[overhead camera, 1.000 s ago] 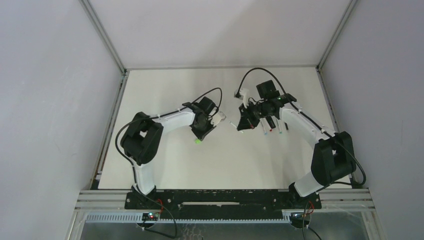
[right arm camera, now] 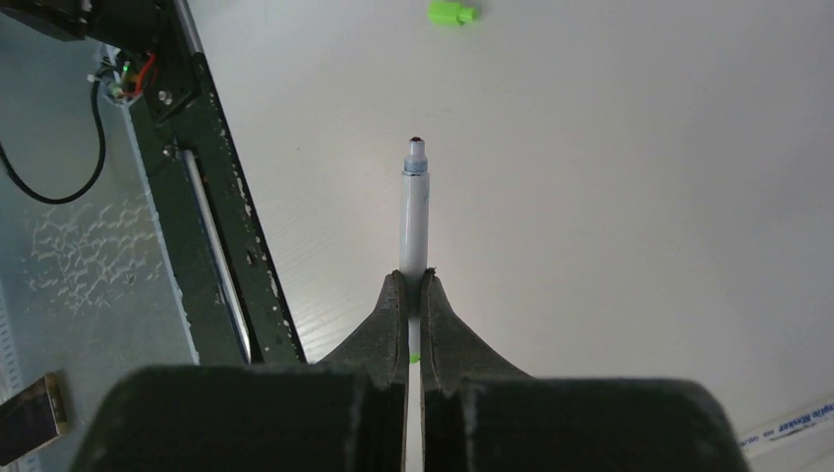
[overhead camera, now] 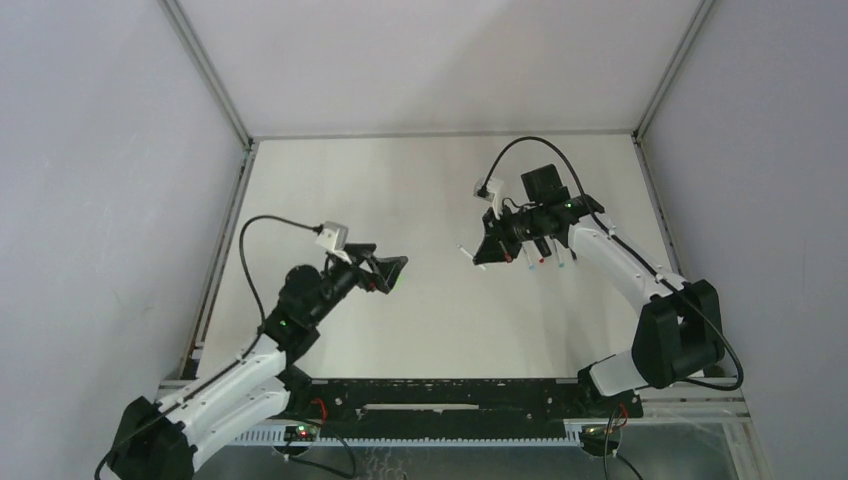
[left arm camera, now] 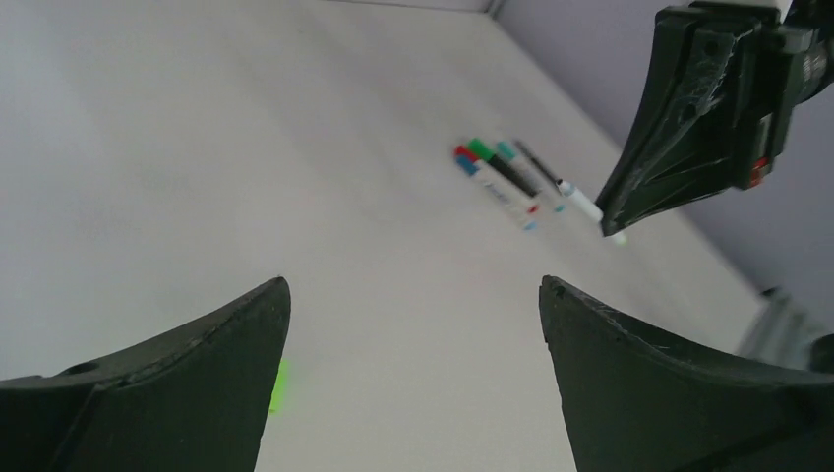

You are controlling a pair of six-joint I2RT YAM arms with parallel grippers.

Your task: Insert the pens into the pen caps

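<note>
My right gripper is shut on a white pen (right arm camera: 415, 216), whose bare, dark-tipped end points away from the fingers. In the top view that pen (overhead camera: 467, 252) juts leftward, clear of the table. A bright green cap (right arm camera: 451, 13) lies alone on the table at the upper edge of the right wrist view, apart from the pen. My left gripper (overhead camera: 391, 275) stands open close to the cap, nothing between its fingers. In the left wrist view the cap (left arm camera: 279, 386) is partly hidden behind the left-hand finger (left arm camera: 197, 364).
Several pens with coloured ends (left arm camera: 500, 177) lie side by side on the right of the table, partly under the right arm (overhead camera: 600, 245). The table's middle and far left are bare. A black rail (overhead camera: 440, 400) runs along the front edge.
The left arm has swung round, its forearm now coming from the front left, and its gripper has turned and lies farther left. The right arm has shifted only slightly; the cap looks unmoved.
</note>
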